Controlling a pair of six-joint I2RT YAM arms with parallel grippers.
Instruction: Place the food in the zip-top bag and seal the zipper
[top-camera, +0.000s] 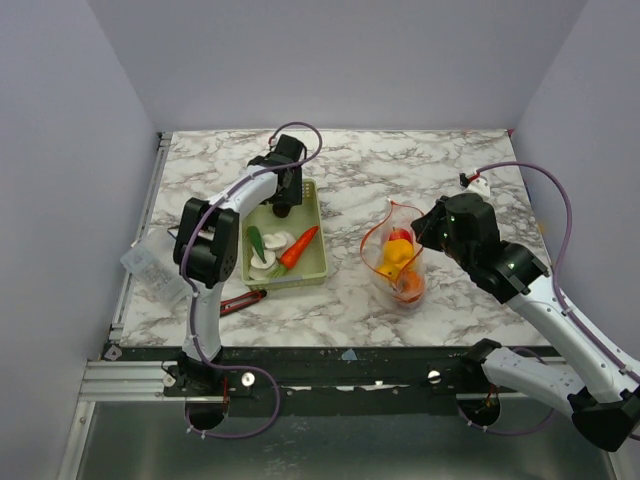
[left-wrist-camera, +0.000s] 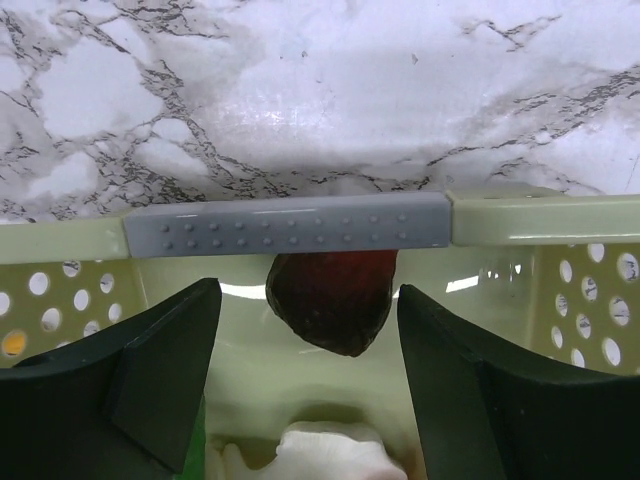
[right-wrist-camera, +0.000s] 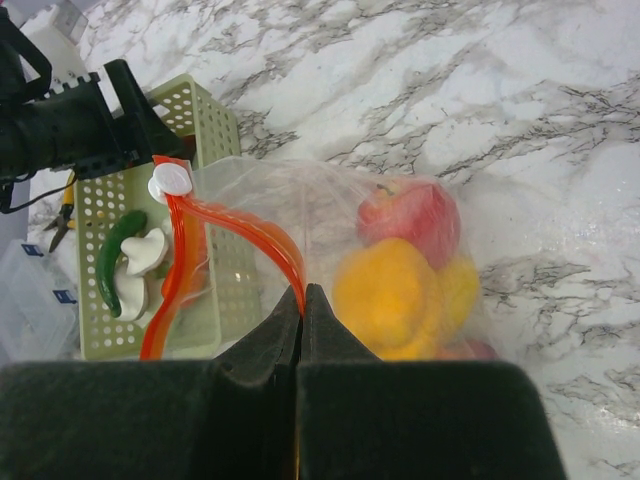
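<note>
My left gripper is open over the far end of the green basket (top-camera: 316, 265), around a dark red-brown rounded food piece (left-wrist-camera: 330, 305). The basket also holds a green cucumber (right-wrist-camera: 118, 250), white mushroom-like pieces (top-camera: 262, 262) and an orange carrot (top-camera: 300, 247). The zip top bag (top-camera: 380, 240) stands on the right with red, yellow and orange food inside. My right gripper is shut at its orange-red zipper edge (right-wrist-camera: 250, 225).
A red-handled tool (top-camera: 242, 301) lies below the basket. A clear sheet or bag (top-camera: 152, 265) lies at the left. The marble table (top-camera: 350, 150) is clear at the back middle.
</note>
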